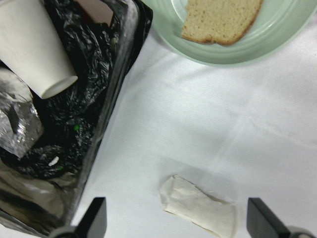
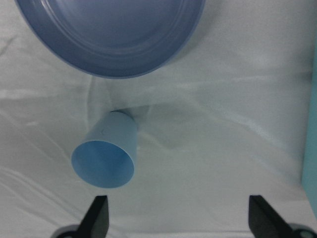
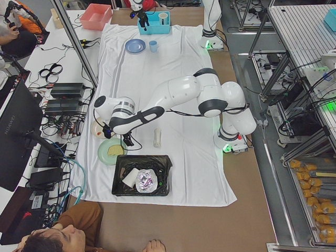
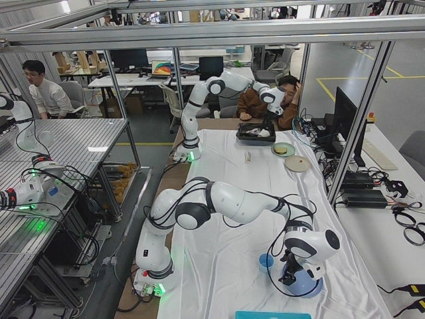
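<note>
My left gripper [image 3: 118, 135] hangs open above the cloth beside a green plate [image 1: 223, 52] with a bread slice [image 1: 220, 17]. Below it in the left wrist view lies a pale wrapped item [image 1: 198, 208]. The black lined bin [image 1: 99, 139] holds a white paper cup [image 1: 34, 49] and crumpled foil [image 1: 15, 119]. At the other end, my right gripper [image 4: 291, 272] is open, nothing between its fingers, above a blue plate [image 2: 111, 34] and a light-blue cup [image 2: 119, 134].
A turquoise box [image 3: 149, 26] with a cup inside stands at the far end. A beige plate [image 4: 297, 164] lies beside the green one. The middle of the cloth is clear except for the pale wrapped item.
</note>
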